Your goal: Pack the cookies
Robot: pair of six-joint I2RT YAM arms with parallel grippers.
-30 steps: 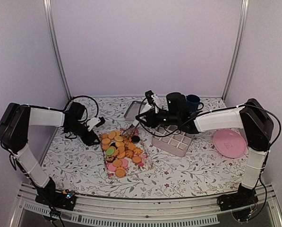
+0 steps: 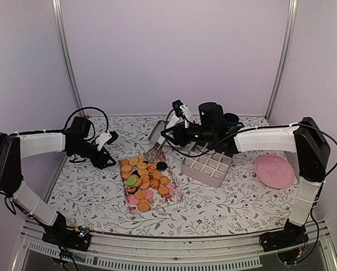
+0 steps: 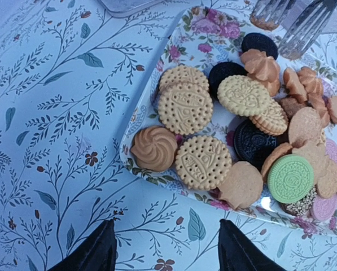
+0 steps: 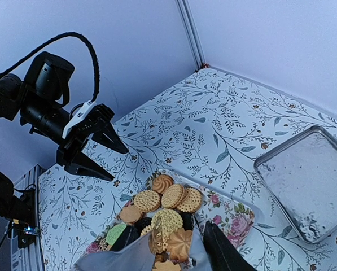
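Observation:
Assorted cookies, among them a green round one (image 3: 290, 178), pale biscuits (image 3: 185, 109) and dark ones, cover a floral tray (image 3: 140, 121). My right gripper is closed on silver tongs (image 4: 120, 257), whose slotted ends (image 3: 309, 28) hang at the far side of the tray, just over the cookies. Whether a cookie is pinched between those ends I cannot tell. To the left of the tray, my left gripper is open and empty, its fingers (image 3: 103, 248) apart. A divided box (image 2: 206, 169) stands right of the tray, partly behind the right arm.
Behind the floral tray lies a shallow metal tray (image 4: 303, 180). A pink plate (image 2: 274, 171) rests at the right, and a dark blue mug (image 2: 231, 118) stands behind the right arm. The tablecloth (image 2: 230, 209) in front is clear.
My left arm has drawn back to the left, away from the tray. The tongs in my right gripper have shifted slightly left and up over the tray's far edge.

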